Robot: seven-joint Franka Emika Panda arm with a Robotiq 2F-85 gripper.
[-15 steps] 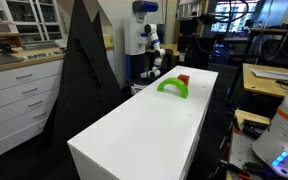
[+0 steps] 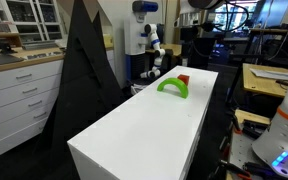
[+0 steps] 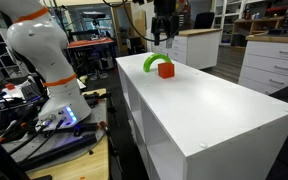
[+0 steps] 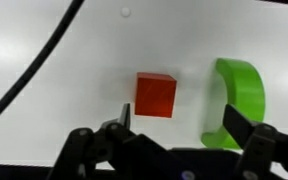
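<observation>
A red block point(image 4: 155, 96) stands on the white tabletop, near the middle of the wrist view. Close by on its right, in that view, lies a green arch point(image 4: 249, 92); a narrow gap separates the two. From the second exterior side, the red block point(image 3: 166, 70) is in front of part of the green arch point(image 3: 150, 61). My gripper is open above the table, its fingers wide apart and nothing held between them. In the exterior view, the gripper point(image 3: 165, 42) hangs over the block and arch, clear of both.
Most of the long white table point(image 2: 134, 128) is bare. A black cable point(image 4: 34, 65) crosses the left of the wrist view. Drawers point(image 2: 22, 100) stand beyond a dark triangular panel point(image 2: 84, 75). A second white robot arm point(image 2: 155, 42) is behind the table.
The arm over the far end of the table has shifted only slightly. Block and arch keep their places on the table.
</observation>
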